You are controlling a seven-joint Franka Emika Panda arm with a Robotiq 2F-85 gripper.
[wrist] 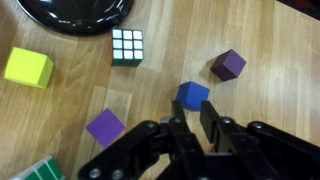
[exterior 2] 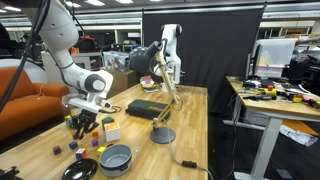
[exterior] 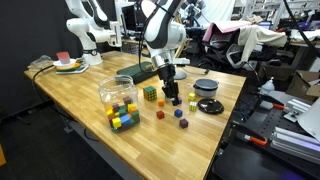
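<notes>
My gripper stands open with nothing between its fingers. Just beyond its fingertips, in the wrist view, lies a blue cube (wrist: 193,95) on the wooden table. A dark purple cube (wrist: 228,65) is farther up and to the right. Left of the fingers lies a flat-looking purple block (wrist: 105,127), with a small patterned cube (wrist: 127,47) above it and a yellow block (wrist: 29,67) at the far left. In exterior view 1 the gripper (exterior: 174,98) hangs low over the scattered cubes, among them a red cube (exterior: 160,115).
A clear container (exterior: 119,103) with several coloured blocks stands to the left in exterior view 1. A black plate (exterior: 210,106) and a grey pot (exterior 2: 116,158) sit near the cubes. The table's front left is bare.
</notes>
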